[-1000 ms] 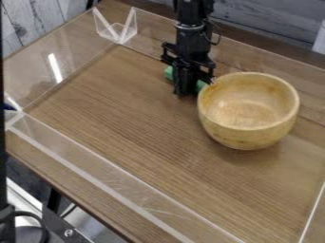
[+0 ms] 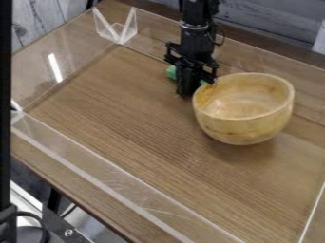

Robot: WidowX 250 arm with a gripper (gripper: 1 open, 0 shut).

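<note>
My black gripper (image 2: 193,84) reaches down from the top middle, its tip low over a green object (image 2: 172,72) that is mostly hidden behind it. A large pale wooden bowl (image 2: 248,123) stands just right of the gripper, close against its tip. Whether anything is between the fingers is hidden in this view.
A clear plastic container (image 2: 114,27) sits at the back left. The wooden table (image 2: 127,161) is bare across the front and left. Dark cables lie at the lower left edge.
The gripper has shifted slightly right over the last second, and the wooden bowl sits slightly further left beside it.
</note>
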